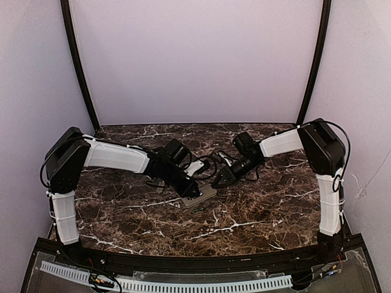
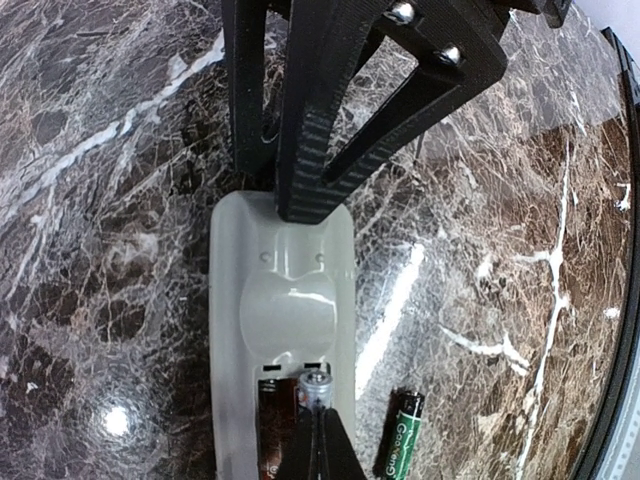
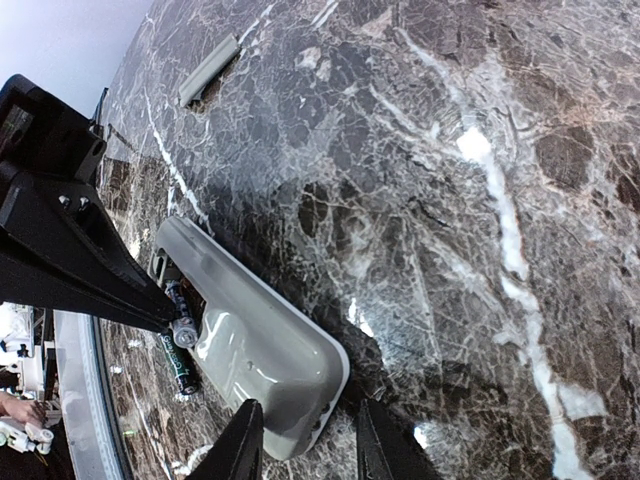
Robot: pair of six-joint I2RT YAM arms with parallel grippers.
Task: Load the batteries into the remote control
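Observation:
The grey remote (image 2: 285, 310) lies back-up, its battery bay open, between both grippers. A battery with a silver end sits in the bay, tilted or raised at that end. My left gripper is shut, its fingertips at that battery. My right gripper is part open at the remote's top end, its fingers both at the edge of that end in the left wrist view. A green battery (image 2: 403, 435) lies loose on the table beside the remote.
A grey flat piece (image 3: 208, 70), probably the cover, lies apart on the marble table (image 1: 256, 220). The front and sides of the table are clear.

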